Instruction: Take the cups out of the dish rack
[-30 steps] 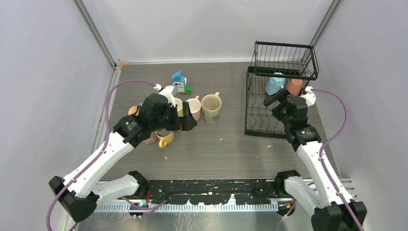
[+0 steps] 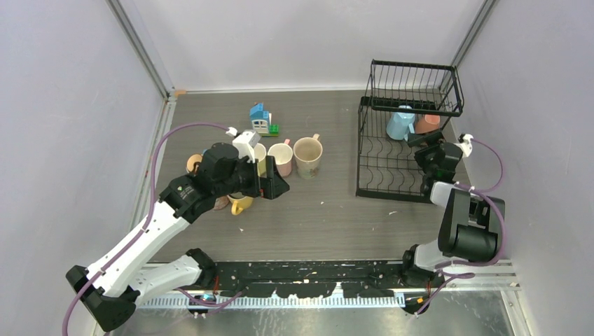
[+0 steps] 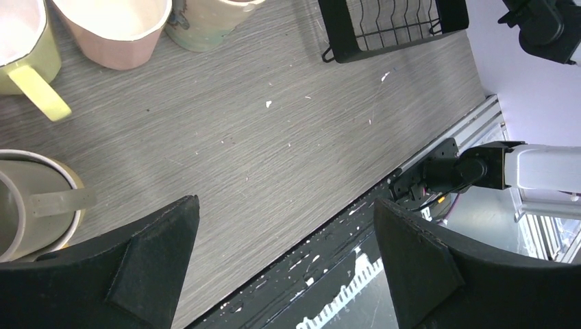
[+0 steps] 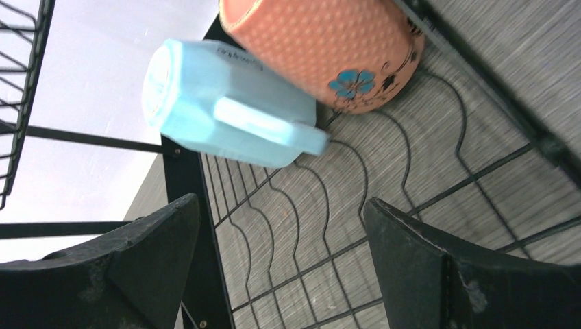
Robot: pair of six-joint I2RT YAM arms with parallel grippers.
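Observation:
In the black dish rack (image 2: 392,197) at the right, a light blue cup (image 2: 398,124) and a pink cup (image 2: 427,122) lie on the lower tier. The right wrist view shows the blue cup (image 4: 226,103) upside down, handle towards my right gripper, beside the textured pink cup (image 4: 329,48). My right gripper is just in front of them, fingers apart, nothing between. My left gripper hangs open over the table at left, near a group of cups including a pink cup (image 3: 116,41) and a yellow cup (image 3: 27,62).
A tall beige mug (image 2: 308,157) stands beside that group, and a small toy house (image 2: 260,120) behind. The middle and front of the table (image 2: 329,224) are clear. The rack's upper basket overhangs the back of the lower tier.
My right gripper has shifted rightward inside the rack, and its arm has folded up behind it. My left arm has barely moved.

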